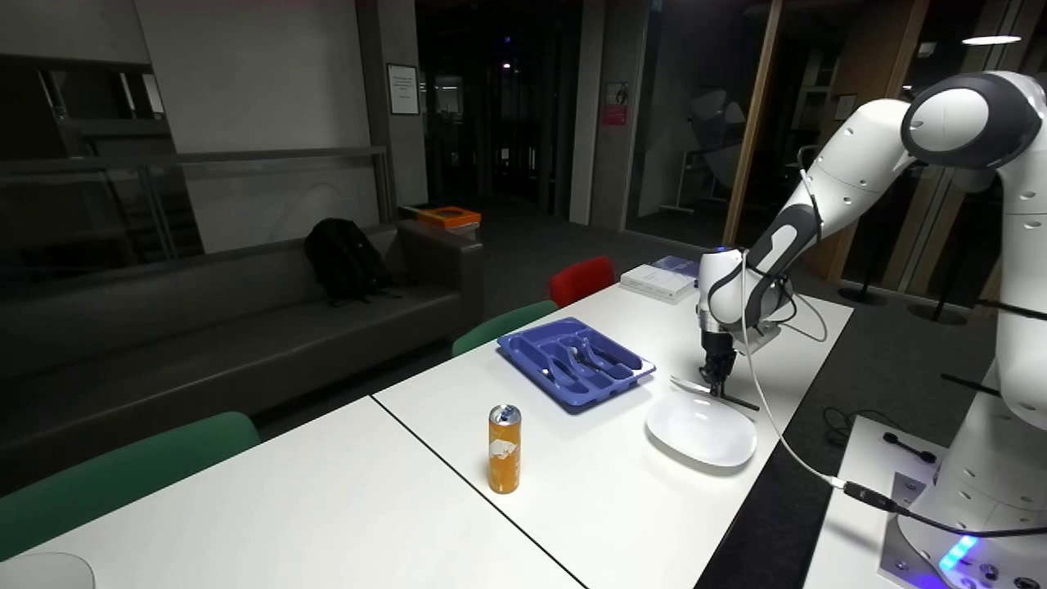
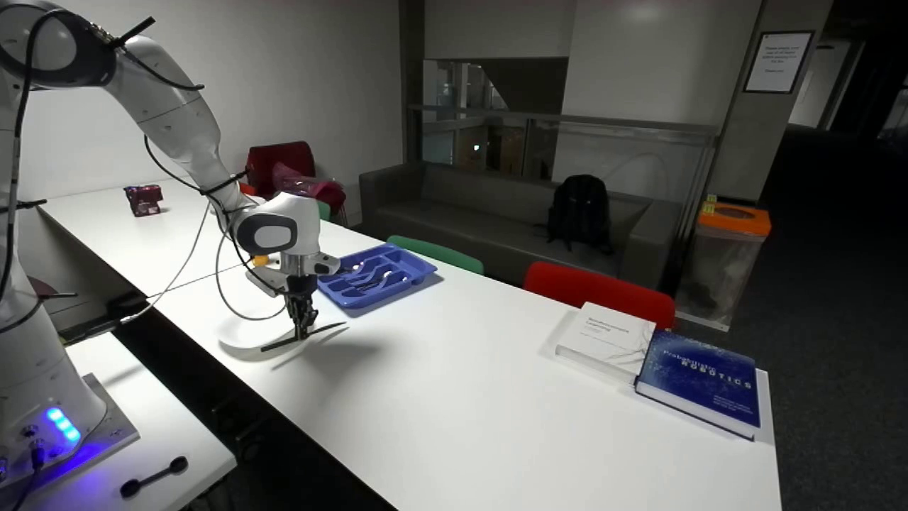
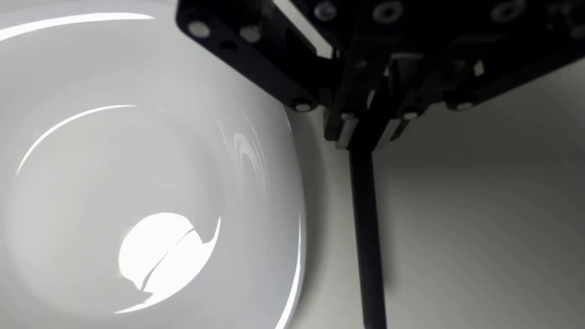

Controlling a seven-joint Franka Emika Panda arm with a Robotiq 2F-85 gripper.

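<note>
A knife with a black handle (image 3: 368, 236) is clamped by my gripper, whose fingers close on the handle. Its pale blade (image 1: 689, 384) points toward the blue cutlery tray (image 1: 579, 401), while the handle end points to the table's near-robot edge. The white plate (image 1: 702, 432) lies right beside the knife, and from above the handle runs just outside the plate's rim without crossing it. A shadow falls apart from the knife (image 2: 332, 327) in exterior view 2, so it appears held slightly above the table. The wrist view leaves the blade out.
Several utensils rest in the tray's compartments. An orange can (image 1: 505, 451) stands on the table beyond the plate. Two books, one white (image 2: 606, 339) and one blue (image 2: 699, 380), lie at the far end. Between the books and the plate the tabletop (image 2: 485, 383) is clear.
</note>
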